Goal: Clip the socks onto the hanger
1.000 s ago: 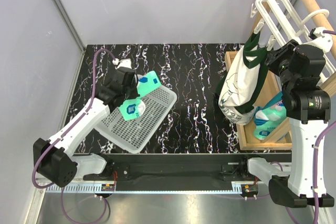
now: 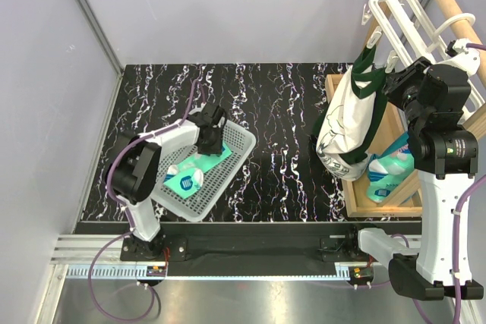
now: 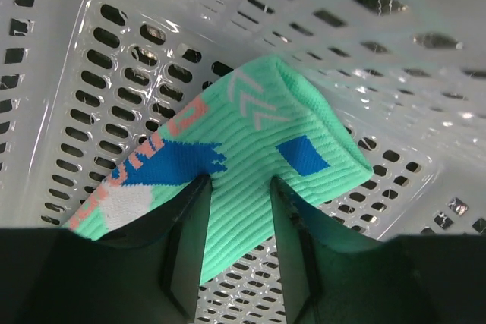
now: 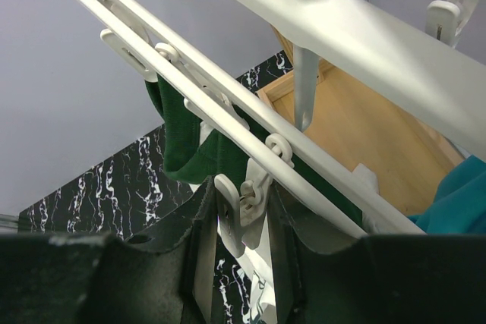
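A mint-green sock with blue, white and pink patterning [image 3: 250, 123] lies in the grey basket [image 2: 241, 136]. My left gripper is over the sock, fingers apart, its cuff end stretching out beyond the fingertips. Whether the fingers touch the fabric is unclear. Up at the white hanger [image 2: 414, 32], my right gripper is shut on a white clip [image 4: 253, 199] that hangs from the hanger's rail. A white cloth item with dark green parts [image 2: 351, 115] hangs from other clips farther along.
A wooden frame and box [image 2: 355, 201] stand under the hanger, with another mint-green sock [image 2: 391, 171] hanging inside that area. The dark marbled table [image 2: 281, 142] is bare between basket and box.
A second ago the left gripper held the sock raised above the basket. The sock now lies flatter inside it, and the left arm has come rightward and over it. The right arm stays put.
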